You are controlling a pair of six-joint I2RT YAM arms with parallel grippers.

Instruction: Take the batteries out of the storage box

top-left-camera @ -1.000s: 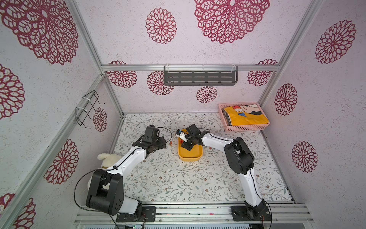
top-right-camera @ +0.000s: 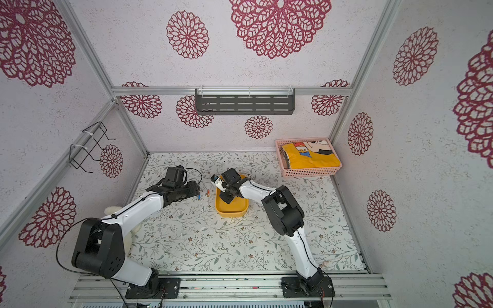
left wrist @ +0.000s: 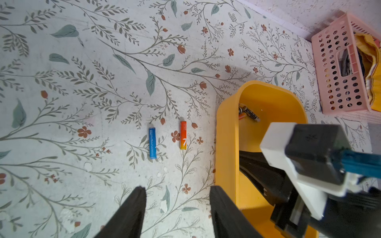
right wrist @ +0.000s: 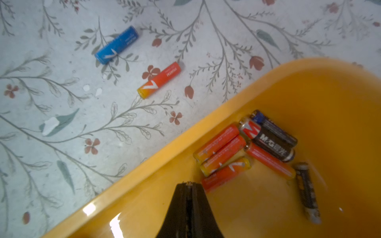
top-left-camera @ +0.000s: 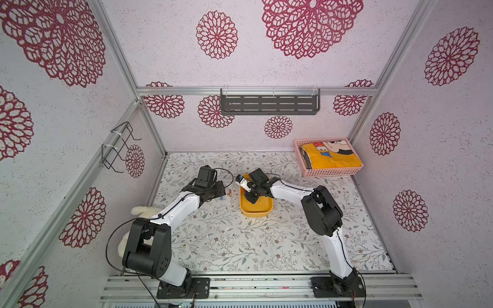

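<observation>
The yellow storage box (top-left-camera: pixel 256 213) stands mid-table. Inside it, in the right wrist view, several red-orange batteries (right wrist: pixel 269 159) lie close together along with a black M&G battery (right wrist: pixel 273 144), a dark blue-ended one (right wrist: pixel 274 127) and a separate black one (right wrist: pixel 307 192). Over the box floor, my right gripper is shut, nothing showing between its fingers; its tips appear close to the end of the nearest orange battery (right wrist: pixel 226 173). My left gripper hangs open and empty over the table left of the box. Below it lie a blue battery (left wrist: pixel 152 142) and an orange battery (left wrist: pixel 183 135), side by side.
A pink basket (top-left-camera: pixel 328 173) holding yellow cloth sits at the back right. The right arm reaches across the box's right wall. A white plush toy (top-left-camera: pixel 145 211) rests by the left arm. Open table lies in front of the box.
My left gripper has shifted slightly right, and the blue battery now shows beneath it in the top left view. The right gripper moved a little left over the box.
</observation>
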